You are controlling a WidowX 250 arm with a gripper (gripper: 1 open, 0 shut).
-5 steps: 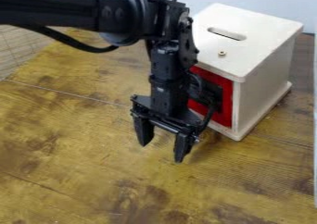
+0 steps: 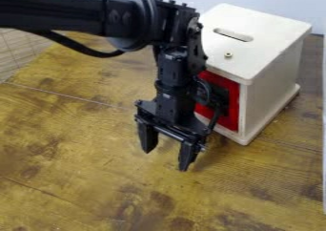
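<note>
My black gripper (image 2: pixel 166 145) points down just above the wooden floor, its two fingers apart with bare floor visible between them. It is in front of a white wooden box (image 2: pixel 270 96) that has a slot and a small knob on its top. The box's red front panel (image 2: pixel 227 94) is partly hidden behind my wrist.
The wooden floor (image 2: pixel 90 168) is clear to the left and in front. A tan tiled or woven surface (image 2: pixel 19 49) lies at the upper left. A pale wall stands behind the box, and a light edge runs along the far right.
</note>
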